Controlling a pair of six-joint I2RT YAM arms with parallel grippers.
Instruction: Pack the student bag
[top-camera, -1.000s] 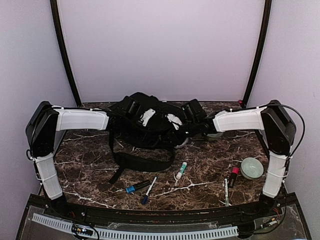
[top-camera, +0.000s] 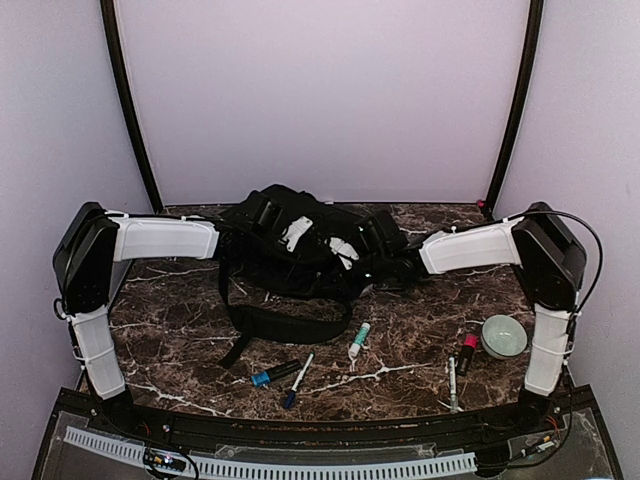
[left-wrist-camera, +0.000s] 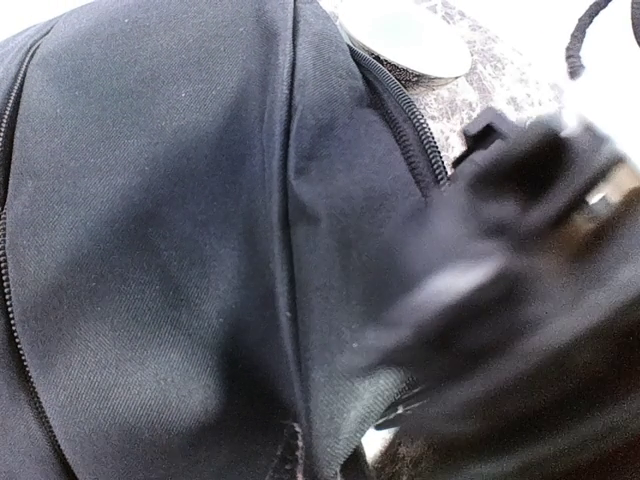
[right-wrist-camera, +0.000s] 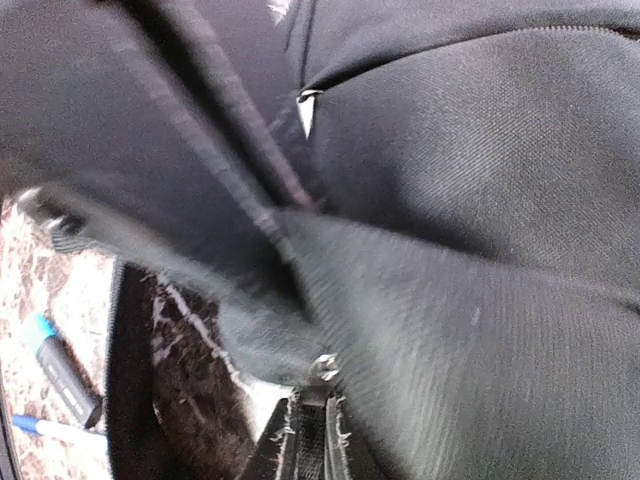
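The black bag (top-camera: 285, 200) lies at the back middle of the table, partly covered by both arms. In the left wrist view, its dark cloth (left-wrist-camera: 160, 220) fills most of the picture. My left gripper is shut at the bottom edge, with a thin fold of that cloth running in between its fingers. Low in the right wrist view, my right gripper has its fingers a little apart around a narrow dark strip. A small metal piece (right-wrist-camera: 325, 368) shows just above them. Whether they grip the strip I cannot tell.
Before the bag lie a black strap (top-camera: 290, 327), a blue-capped marker (top-camera: 275, 373), a blue-capped pen (top-camera: 298, 380) and a green-and-white tube (top-camera: 359, 341). At right are a white pen (top-camera: 452, 385), a pink-and-black marker (top-camera: 466, 354) and a pale bowl (top-camera: 504, 336).
My right arm has shifted slightly left toward the middle of the bag. The left arm looks unmoved. The tube's lower end has shifted slightly left.
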